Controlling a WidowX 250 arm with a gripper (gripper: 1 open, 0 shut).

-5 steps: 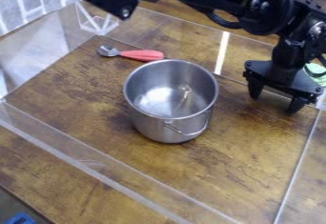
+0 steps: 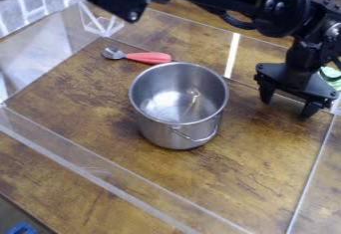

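My black gripper is low over the wooden table at the right, to the right of a steel pot. Whether its fingers are open or shut, and whether anything is between them, is hard to tell. The pot stands upright in the middle of the table with a thin object inside. A spoon-like utensil with a red handle lies behind the pot at the upper left.
Clear plastic walls border the wooden table. A pale green object is partly hidden behind the gripper at the right edge. The table in front of the pot is clear.
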